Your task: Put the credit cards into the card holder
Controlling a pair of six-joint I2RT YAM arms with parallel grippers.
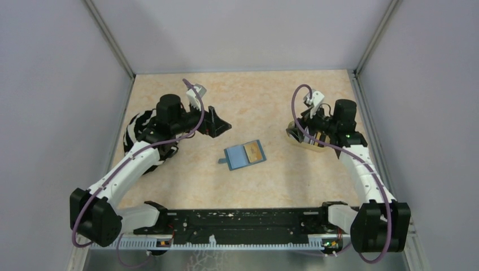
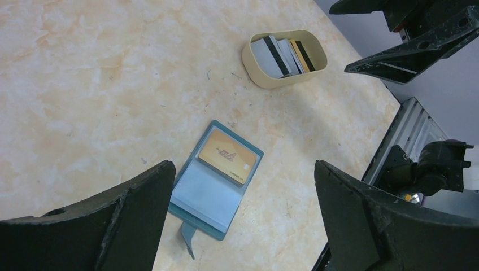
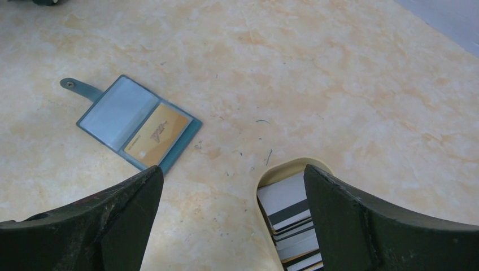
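The blue card holder [image 1: 237, 156] lies open and flat at mid-table, its snap strap pointing left. One gold card [image 2: 227, 156] rests in one half of it; the other half looks pale and bare. Several cards [image 2: 283, 55] lean in a cream oval tray [image 2: 274, 82] on the right. My left gripper [image 1: 221, 119] hangs open above and left of the holder, empty. Over the tray's left part, my right gripper [image 1: 299, 126] is open too, with nothing gripped. In the right wrist view, its right finger [image 3: 361, 226] covers part of the tray and cards.
A black-and-white striped item [image 1: 134, 133] lies at the table's left edge, partly under the left arm. Free tabletop [image 1: 254, 101] stretches behind the holder and between holder and tray. Walls stand on the left, right and back.
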